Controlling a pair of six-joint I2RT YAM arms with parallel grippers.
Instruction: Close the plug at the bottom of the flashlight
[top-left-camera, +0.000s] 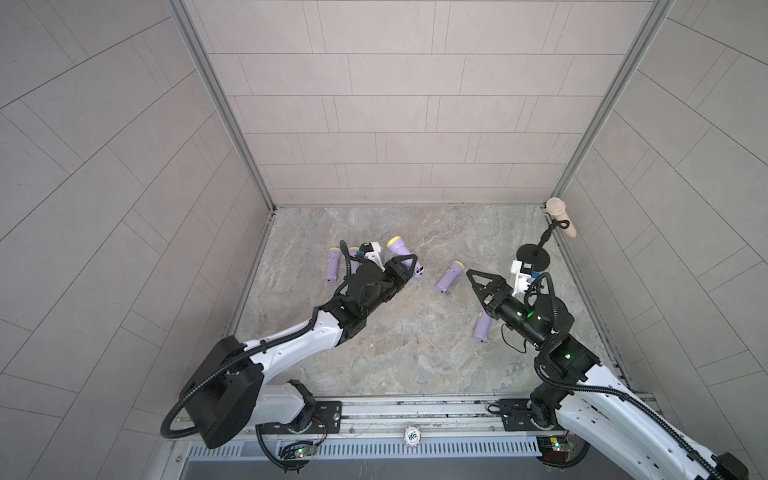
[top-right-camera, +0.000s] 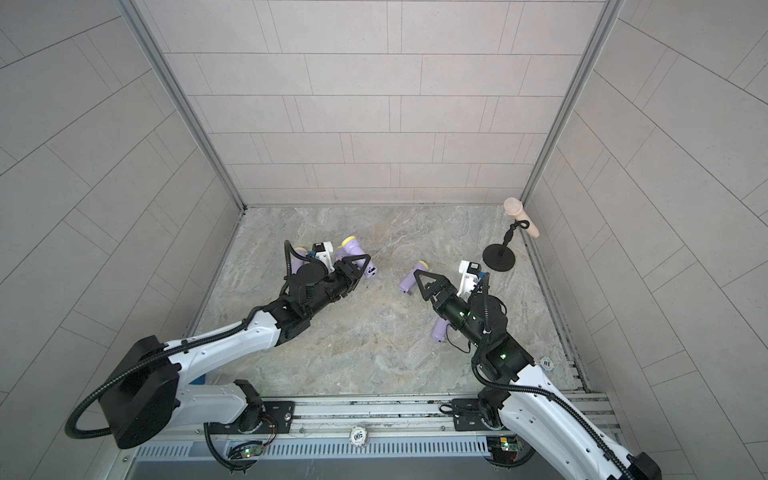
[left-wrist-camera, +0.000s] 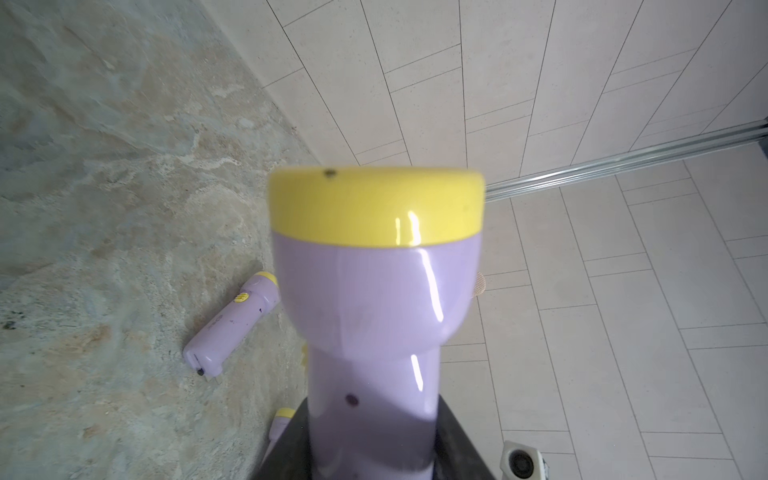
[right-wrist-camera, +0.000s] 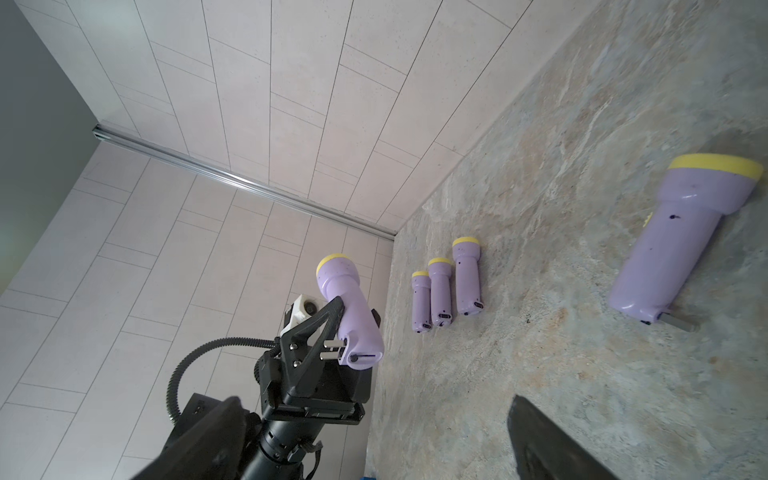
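My left gripper (top-left-camera: 404, 262) is shut on a lilac flashlight with a yellow head, lifted and tilted; in the right wrist view metal plug prongs (right-wrist-camera: 332, 349) stick out at its bottom. My right gripper is open, to the right of it, with nothing between its fingers. Under it and to its left a lilac flashlight (right-wrist-camera: 672, 248) lies on the table with a metal piece out at its lower end. Another flashlight (top-left-camera: 481, 326) lies beneath the right arm.
Several flashlights (right-wrist-camera: 468, 276) lie in a row at the back left of the marble table. A black stand (top-left-camera: 533, 256) with a pale cylindrical head is at the back right. The front middle is clear.
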